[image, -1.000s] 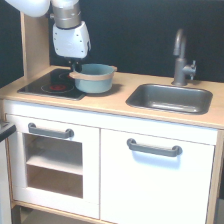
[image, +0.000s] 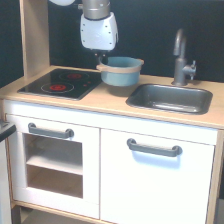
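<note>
A blue-grey toy pot is between the stove and the sink, its right side close to the sink's left rim. It seems held a little above the counter, though the gap under it is hard to make out. My gripper comes down from above at the pot's left side, apparently shut on its handle. The fingers are small and dark here, and the grip itself is partly hidden.
The black stove top with red-marked burners is bare at the left. An empty sink lies to the right, with a tall grey faucet behind it. Below are a white cabinet door and an open shelf.
The pot has moved right together with my gripper, from the stove's right part to beside the sink. The stove top is now clear.
</note>
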